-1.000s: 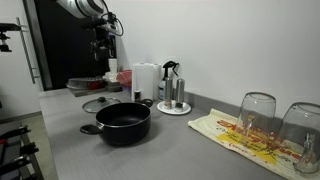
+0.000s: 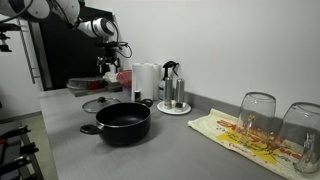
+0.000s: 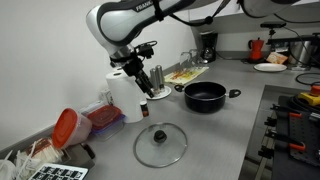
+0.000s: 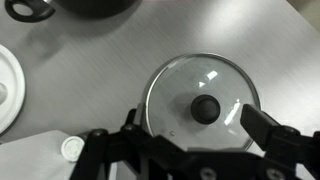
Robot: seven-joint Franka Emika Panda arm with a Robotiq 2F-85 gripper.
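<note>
A glass lid with a round black knob lies flat on the grey table. In the wrist view my gripper is open above it, its dark fingers spread to either side with the knob showing between and beyond them. Nothing is held. In exterior view 2 the gripper hangs over the table, clear of the lid and behind it. The black pot stands uncovered beside the lid; exterior view 1 shows the same pot in front of the lid.
White paper rolls, bottles on a white plate and a red bowl line the wall side. Upturned glass jars stand on a patterned cloth. The table in front of the pot is bare.
The arm has come down and slightly to the right in exterior view 1, over the far end of the table. Pot and lid have stayed put.
</note>
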